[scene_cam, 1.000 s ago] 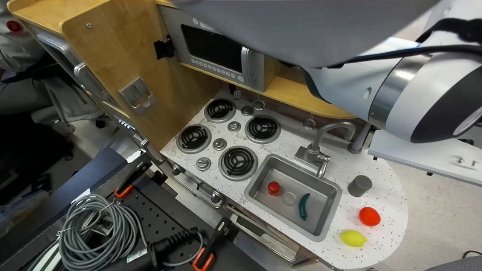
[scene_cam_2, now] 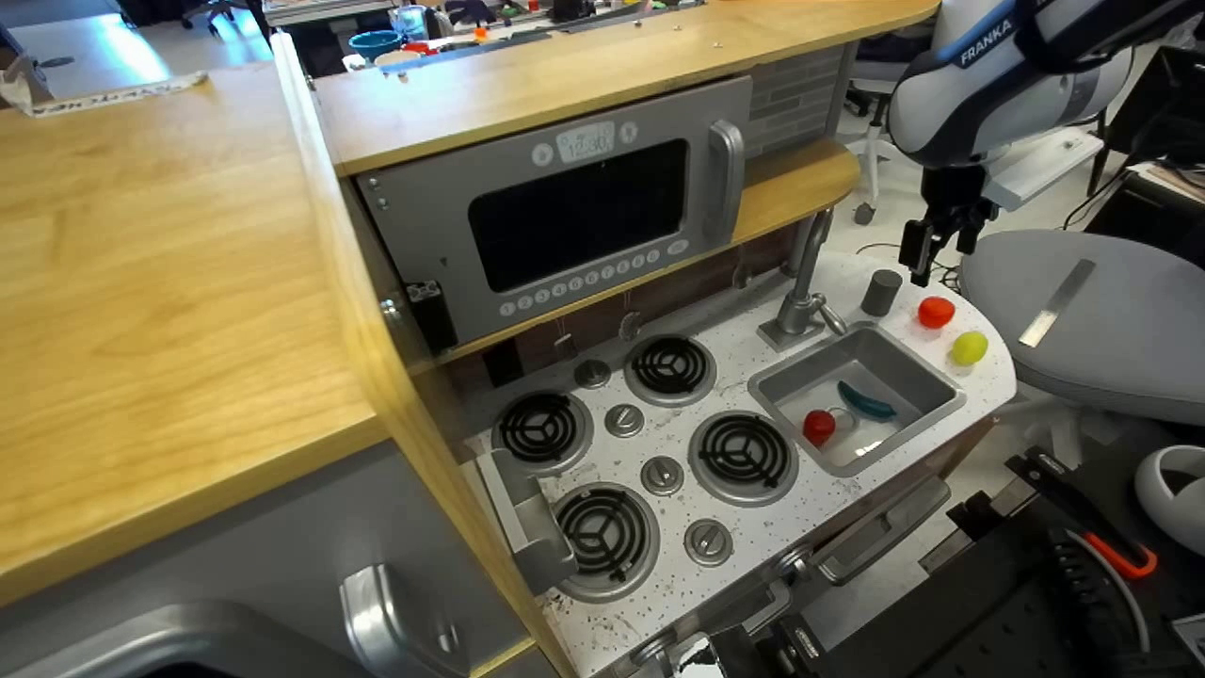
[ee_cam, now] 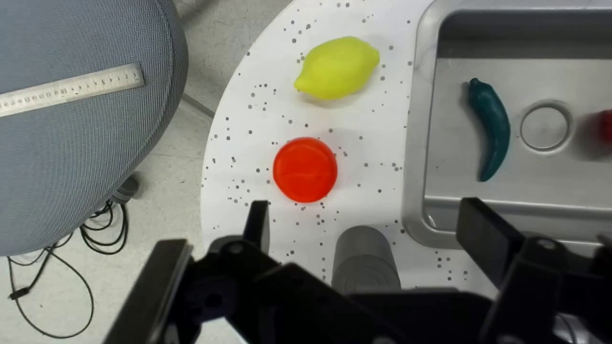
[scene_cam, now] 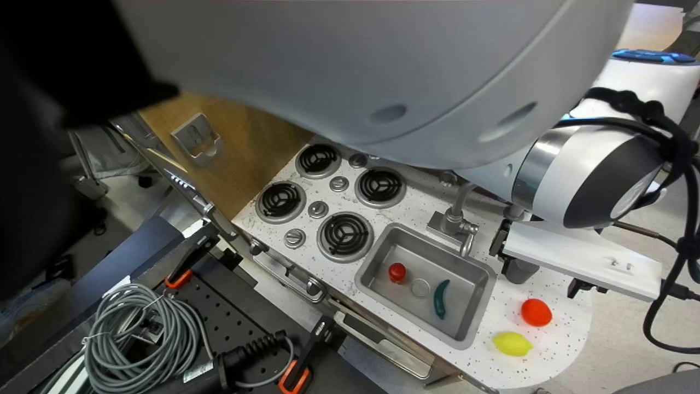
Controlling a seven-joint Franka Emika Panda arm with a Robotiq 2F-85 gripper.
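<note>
My gripper is open over the rounded end of the speckled white counter, one finger to each side of a grey cylinder (ee_cam: 367, 255) in the wrist view. Nothing is gripped; in exterior view 2 the gripper (scene_cam_2: 939, 258) hangs above the counter, beside the upright cylinder (scene_cam_2: 881, 292). Beyond the fingertips lies a round red-orange item (ee_cam: 305, 169), and past it a yellow lemon (ee_cam: 338, 68). The metal sink (ee_cam: 414, 137) contains a dark teal pepper (ee_cam: 491, 129) and a small red item (scene_cam: 397, 272). My arm partly hides the cylinder (scene_cam: 521, 270) in exterior view 1.
A faucet (scene_cam_2: 799, 311) rises behind the sink. Stove burners (scene_cam_2: 743, 450) and knobs fill the counter's other side, below a microwave (scene_cam_2: 576, 215) and a wooden shelf (scene_cam_2: 796, 186). A grey chair seat (scene_cam_2: 1084, 305) with a ruler stands close to the rounded end.
My arm has come lower and shifted left in exterior view 1, bringing the gripper to the grey cylinder. It now covers the microwave and shelf there. The counter objects have stayed put.
</note>
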